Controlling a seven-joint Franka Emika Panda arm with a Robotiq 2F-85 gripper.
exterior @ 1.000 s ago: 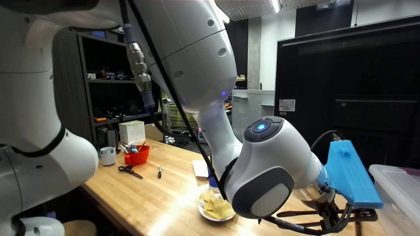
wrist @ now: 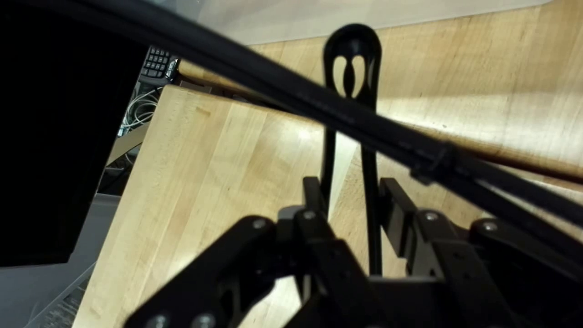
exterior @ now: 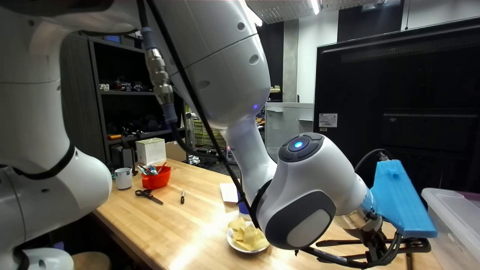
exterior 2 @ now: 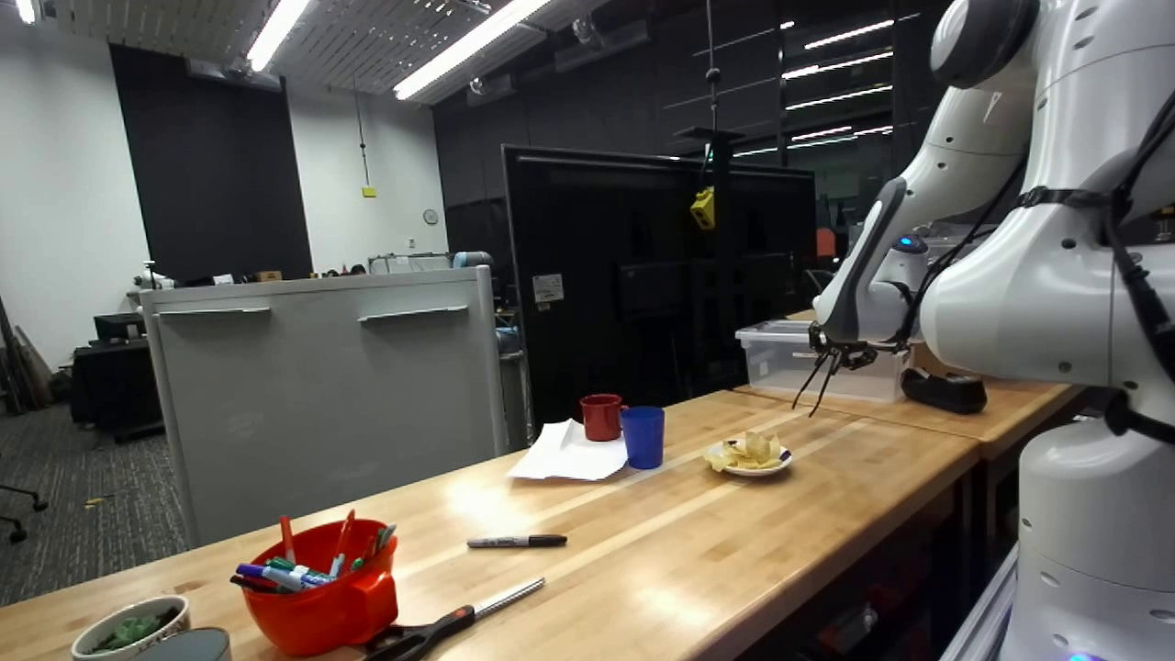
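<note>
In the wrist view my gripper is shut on a pair of black tongs (wrist: 352,43), with the tong arms passing between its fingers. The rounded, slotted end of the tongs points away from me over the table. From exterior view 2, the gripper (exterior 2: 845,352) hangs above the table's far end, and thin dark prongs of the tongs (exterior 2: 807,386) slant down below it. A white plate (exterior 2: 767,470) of yellow chips (exterior 2: 749,450) rests on the table, apart from the tongs.
A blue cup (exterior 2: 642,437) and a red mug (exterior 2: 602,418) stand beside white paper (exterior 2: 556,453). Farther along lie a marker (exterior 2: 517,541), scissors (exterior 2: 446,626) and a red container (exterior 2: 319,617) of pens. A clear bin (exterior 2: 771,358) sits behind the gripper. The table's middle is mostly bare.
</note>
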